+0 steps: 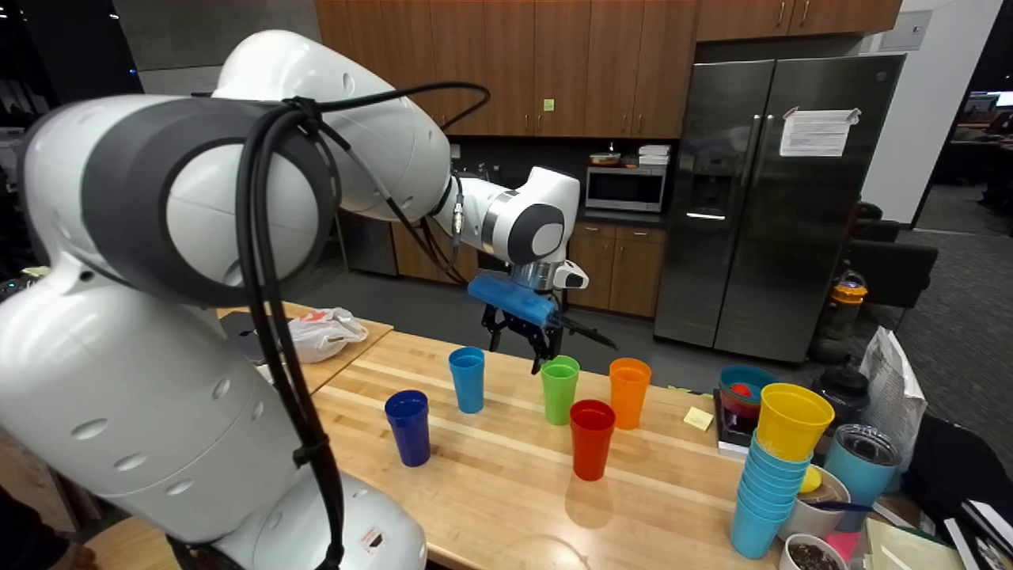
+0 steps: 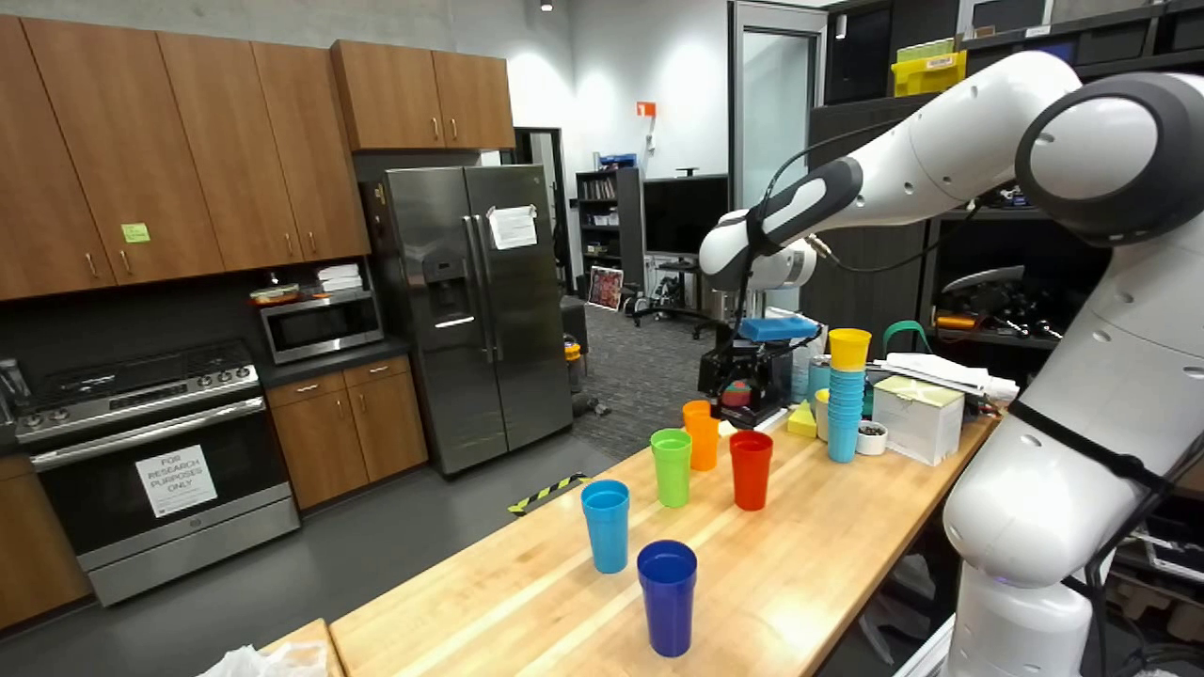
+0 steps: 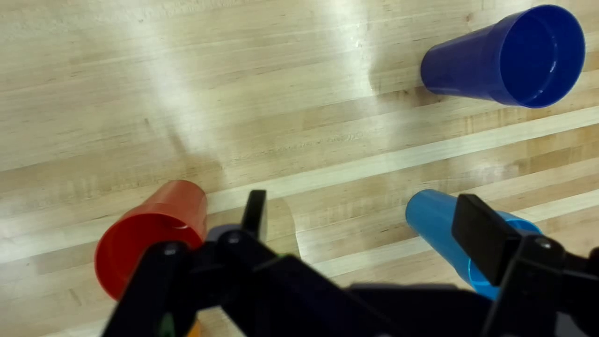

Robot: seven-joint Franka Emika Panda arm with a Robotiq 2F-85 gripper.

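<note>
My gripper is raised above the table with its two black fingers point(image 3: 483, 236) wide apart and nothing between them. Single cups stand upright on the wood: dark blue point(image 1: 407, 429), light blue point(image 1: 467, 380), green point(image 1: 559, 389), orange point(image 1: 628, 391) and red point(image 1: 591, 438). In exterior view 1 the gripper appears behind the row, between the light blue and green cups. The wrist view shows the red cup point(image 3: 149, 233) left of the fingers and the light blue cup point(image 3: 441, 224) partly behind the right finger. The gripper's body covers nearly all of the green and orange cups there.
A stack of light blue cups point(image 1: 765, 499) topped by a yellow cup point(image 1: 794, 423) stands at the table's right end, among bowls, a tumbler point(image 1: 862, 461) and papers. A sticky note point(image 1: 698, 418) lies near the orange cup. Bare wood point(image 1: 494, 475) stretches between the dark blue and red cups.
</note>
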